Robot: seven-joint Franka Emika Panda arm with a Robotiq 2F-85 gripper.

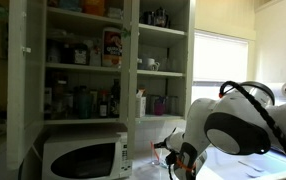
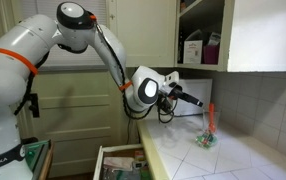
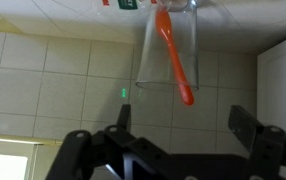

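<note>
In the wrist view my gripper stands open with nothing between its fingers. A clear container [image 3: 205, 60] sits ahead of it, and an orange-red stick-like utensil [image 3: 173, 55] leans inside, its end poking past the rim toward the gap between my fingers. The second exterior view has the container [image 2: 205, 140] upright on the white counter, with small coloured bits low inside and the red utensil [image 2: 212, 117] rising from it. My gripper [image 2: 200, 102] is beside the utensil's upper part there; whether they touch I cannot tell.
A white microwave [image 1: 86, 157] stands on the counter under open shelves full of cups and jars. The counter [image 2: 173, 150] is largely clear around the container. Below its edge is an open drawer [image 2: 118, 165] with items in it. A tiled wall runs behind.
</note>
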